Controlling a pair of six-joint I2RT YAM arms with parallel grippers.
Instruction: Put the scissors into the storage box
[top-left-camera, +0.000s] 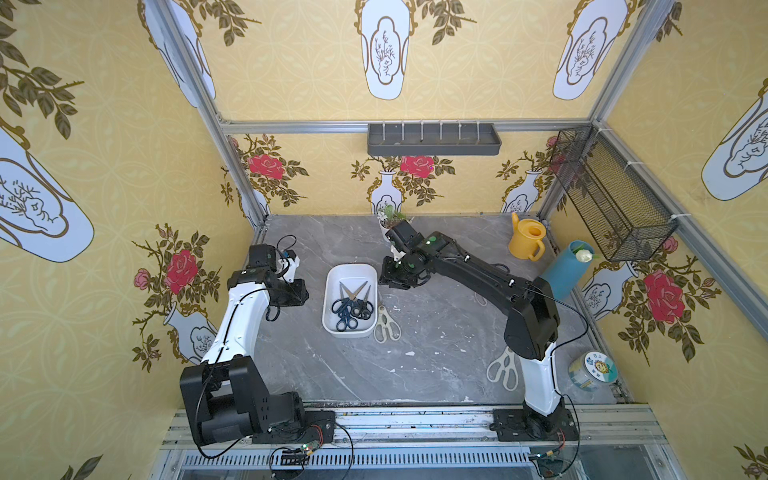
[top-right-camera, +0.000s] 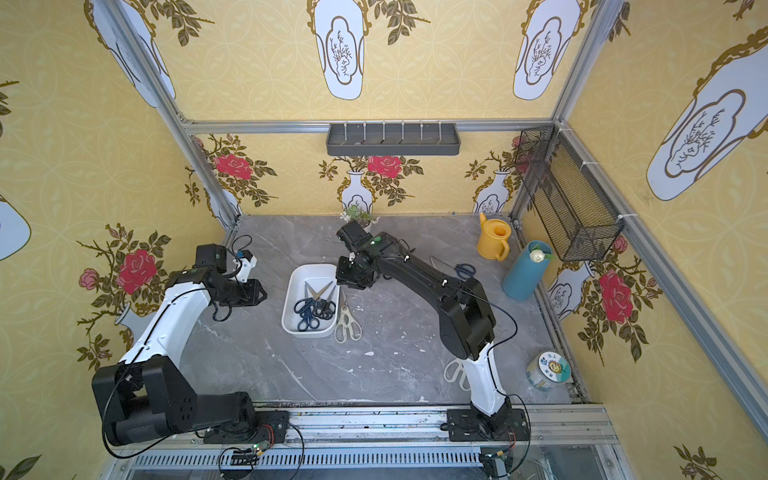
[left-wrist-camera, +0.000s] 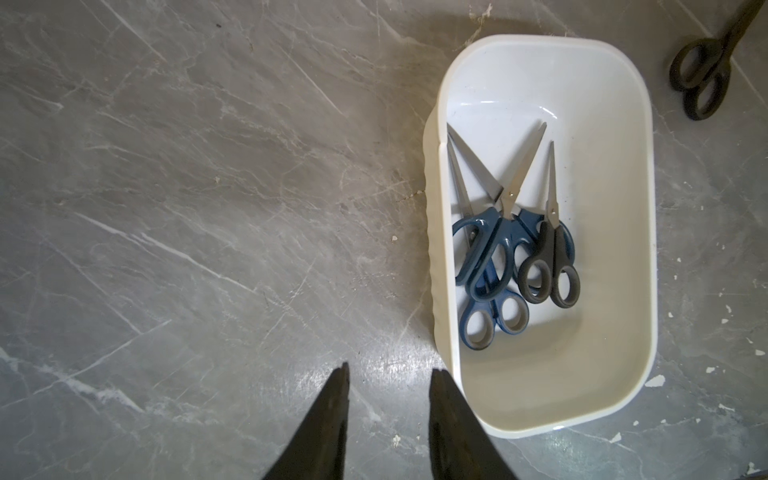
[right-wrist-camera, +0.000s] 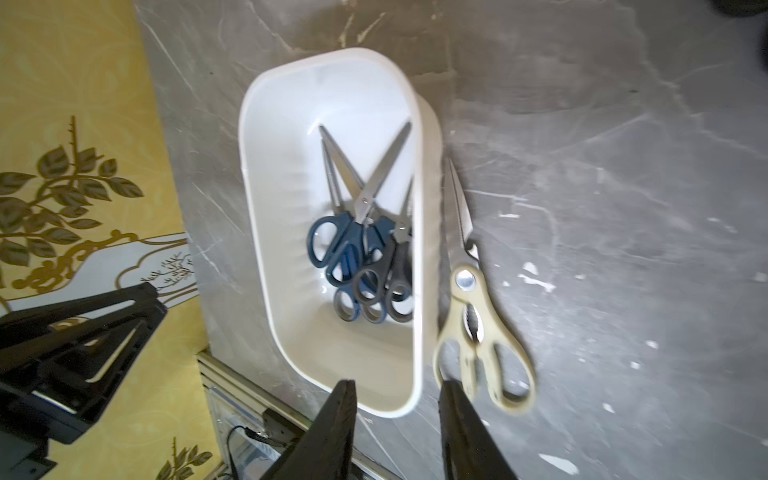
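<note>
The white storage box (top-left-camera: 350, 328) holds several blue and black scissors (left-wrist-camera: 500, 256). Cream-handled scissors (right-wrist-camera: 484, 344) are just right of the box, below my right gripper (top-left-camera: 390, 278); they lie flat on the table. In the right wrist view that gripper's fingers are apart near the box's near rim, the scissors' handles just beyond them. My left gripper (top-left-camera: 294, 292) is open, left of the box, with nothing between its fingertips. More scissors (top-right-camera: 456, 369) lie at the right front, others (top-right-camera: 465, 270) behind the right arm.
A yellow watering can (top-left-camera: 528, 238), a blue pitcher (top-left-camera: 564, 280) and a tin (top-left-camera: 592, 369) line the right side. A potted plant (top-right-camera: 357, 213) at the back is partly hidden by the right arm. The table's left front is clear.
</note>
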